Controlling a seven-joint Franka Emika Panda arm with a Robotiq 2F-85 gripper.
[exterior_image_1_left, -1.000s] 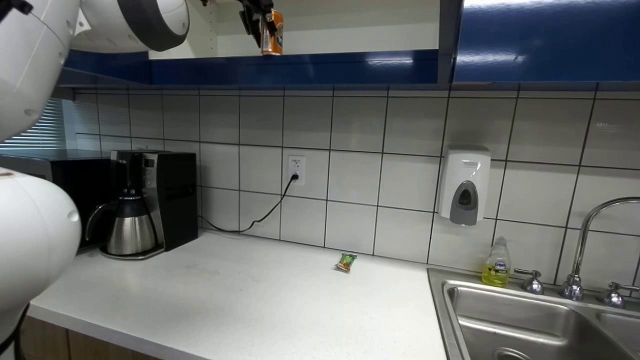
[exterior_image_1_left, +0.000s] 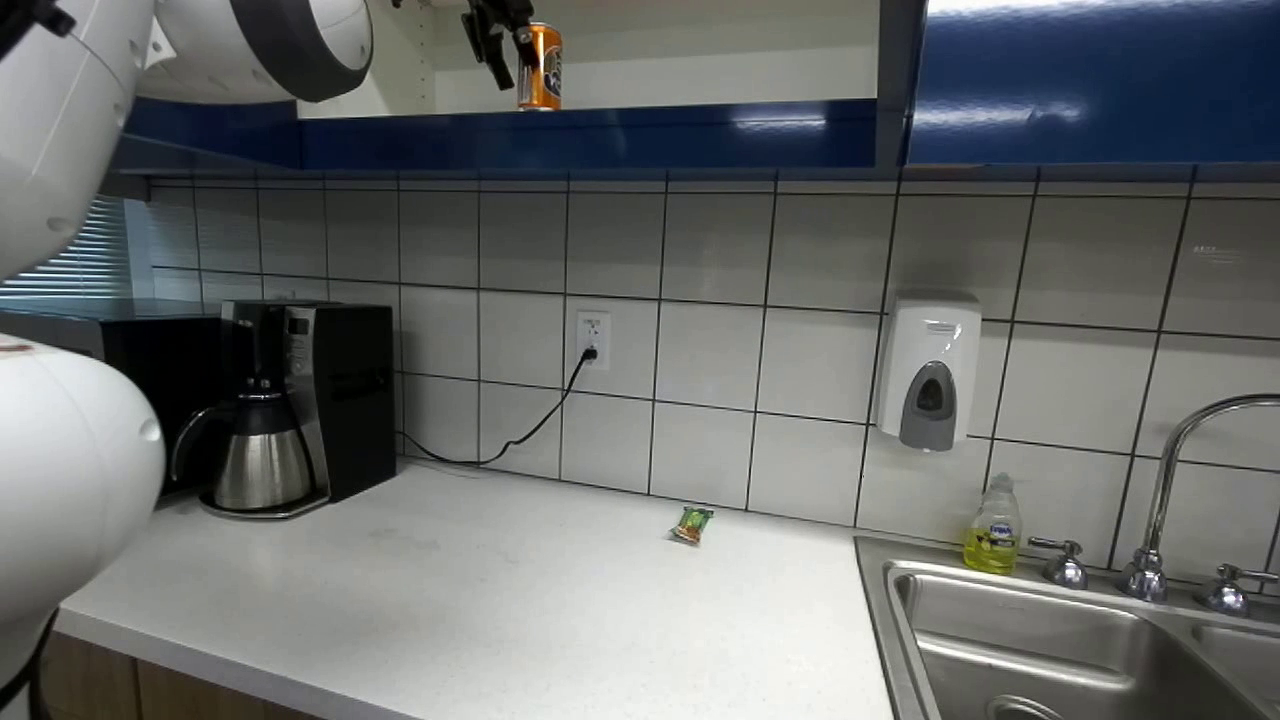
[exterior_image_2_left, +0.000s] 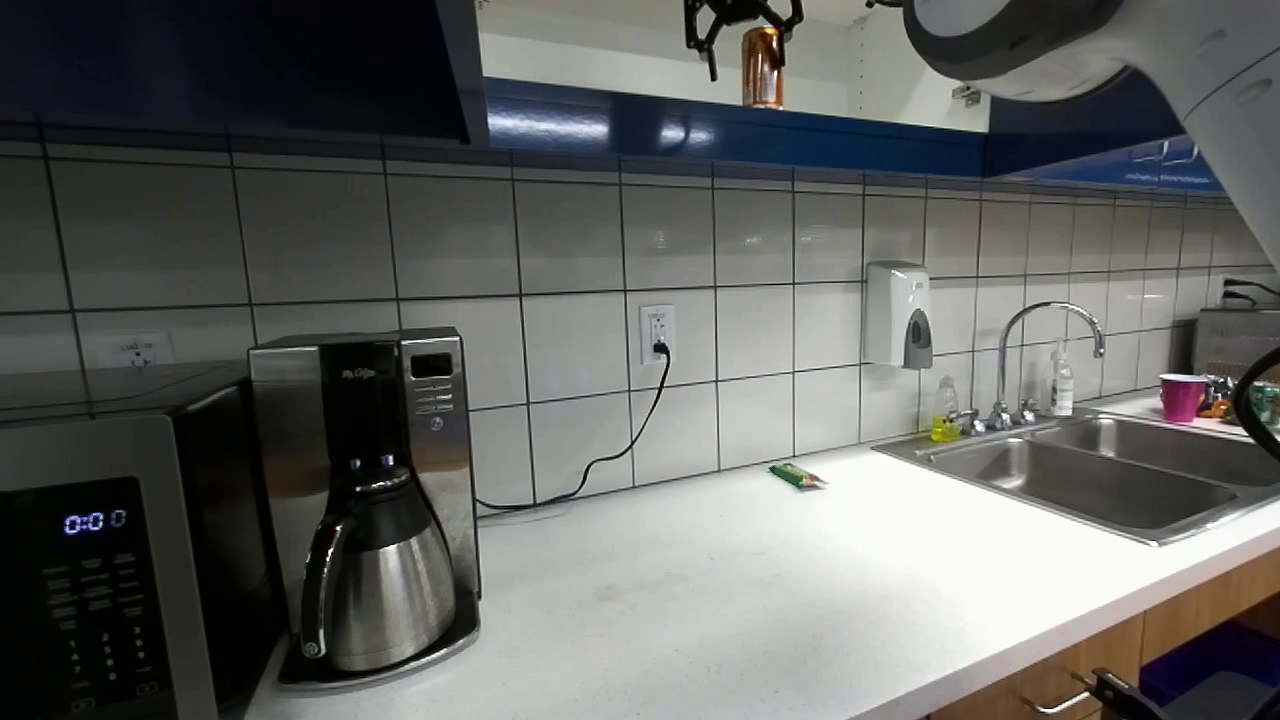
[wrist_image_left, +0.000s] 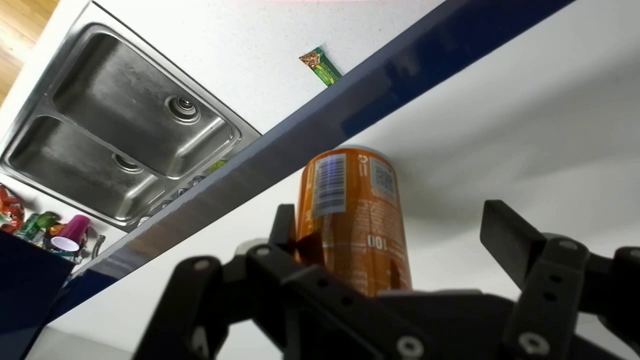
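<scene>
An orange soda can (exterior_image_1_left: 546, 70) is upright on the cabinet shelf, close to its blue front edge. Around its top my gripper (exterior_image_1_left: 510, 74) stands open in the raised cabinet. From the wrist view, the can (wrist_image_left: 354, 210) lies between my fingers, near or against the left one, while a wide gap separates it from the right finger (wrist_image_left: 510, 240). The second exterior view also shows the can (exterior_image_2_left: 762, 70) with spread fingers about it. Whether the left finger touches the can cannot be made out.
Blue cabinet edge (exterior_image_1_left: 600, 138) runs just before the can. Below, the white counter (exterior_image_1_left: 504, 600) is mostly clear, with a green snack packet (exterior_image_1_left: 692, 524). A coffee maker (exterior_image_1_left: 348, 396) stands left, a sink (exterior_image_1_left: 1032, 636) right.
The gripper's fingers have spread, and the gripper has shifted slightly left. The can still stands upright on the shelf. Counter items are unmoved.
</scene>
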